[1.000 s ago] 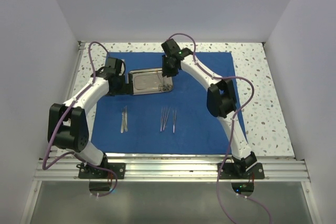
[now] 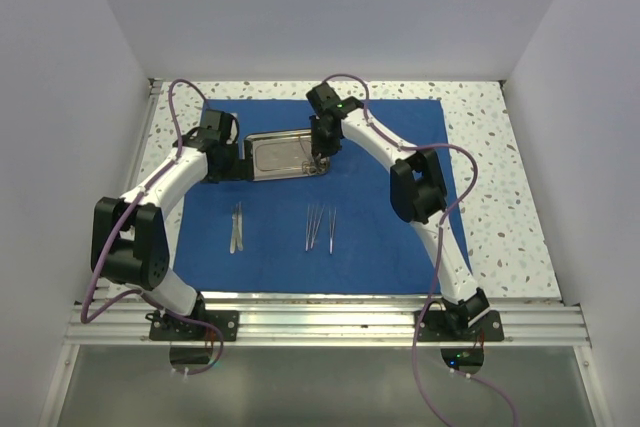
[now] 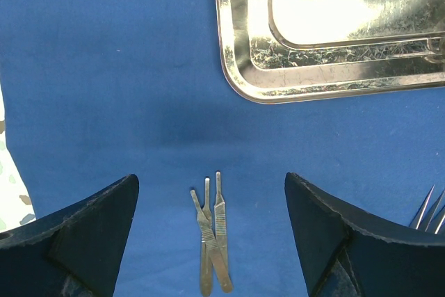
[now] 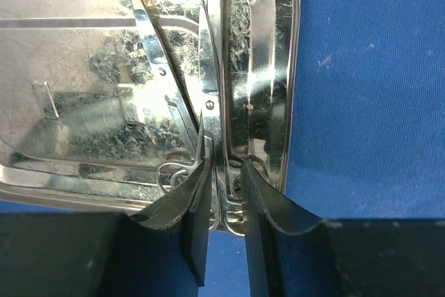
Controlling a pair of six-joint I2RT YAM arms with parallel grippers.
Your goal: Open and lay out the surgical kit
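A shiny metal tray [image 2: 285, 175] lies on the blue cloth. Overlapping scissors [image 4: 211, 95] rest along the tray's right side, their handle rings toward the near rim; another pair [image 4: 158, 60] slants to their left. My right gripper is partly open over the handles, a finger either side of the straight pair, with gaps showing. Left of the tray, my left gripper hovers wide open with nothing between its fingers. Scalpel handles [image 3: 220, 224] lie on the cloth below it, two of them crossed. Several tweezers [image 2: 314, 229] lie in front of the tray.
Much of the blue cloth [image 2: 390, 247] is bare to the right and in front. Speckled table [image 2: 500, 187] shows around it. The tray's left part is empty in the top view.
My right gripper has come down slightly toward the scissors' handles at the tray's near right corner. The left arm and the laid-out instruments look unchanged.
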